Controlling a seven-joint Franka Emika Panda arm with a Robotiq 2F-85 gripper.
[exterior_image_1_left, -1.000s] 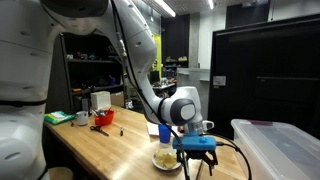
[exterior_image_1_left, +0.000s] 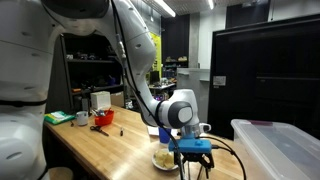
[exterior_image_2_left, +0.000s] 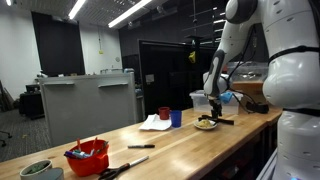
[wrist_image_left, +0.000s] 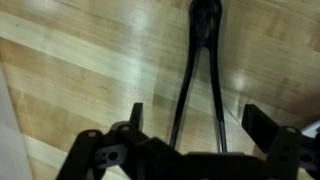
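Black tongs (wrist_image_left: 205, 35) lie on the wooden table in the wrist view, their joined end toward the top and their two arms running down between my fingers. My gripper is open above them, a finger on each side, with nothing gripped. In exterior view 1 the gripper hangs low over the near right part of the table, its fingertips partly hidden by its own body. How far the fingertips are from the tabletop cannot be told.
A plate with pale yellow contents (exterior_image_1_left: 166, 159) sits close beside the arm. A blue cup (exterior_image_2_left: 176, 118), a red cup (exterior_image_2_left: 164, 113) and a white cloth (exterior_image_2_left: 155, 123) stand farther off. A red basket (exterior_image_2_left: 87, 158) and dark utensils lie at the far end. A clear plastic bin (exterior_image_1_left: 275, 150) borders the right.
Over the last second my gripper has come slightly down and to the left in exterior view 1. Between about a second ago and now little differs.
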